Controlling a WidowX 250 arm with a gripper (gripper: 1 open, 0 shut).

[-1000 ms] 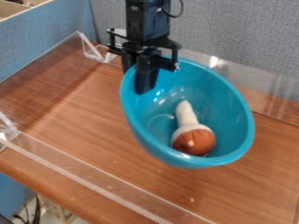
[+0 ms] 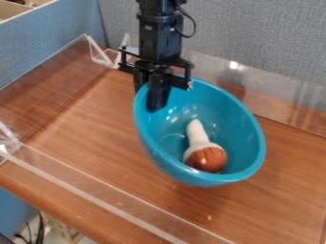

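My gripper (image 2: pixel 158 88) is shut on the upper left rim of a teal bowl (image 2: pixel 173 143), which is tilted toward the camera. Inside the bowl lies a toy mushroom (image 2: pixel 204 152) with a white stem and a brown-orange cap. The fingertips are partly hidden at the rim.
A wooden table (image 2: pixel 71 133) fills the scene, with bare room to the left and at the lower right. A blue padded wall (image 2: pixel 32 38) stands at the far left and a grey wall (image 2: pixel 254 48) at the back. Clear plastic strips edge the table.
The bowl, held in my gripper with the mushroom inside, has moved slightly down.
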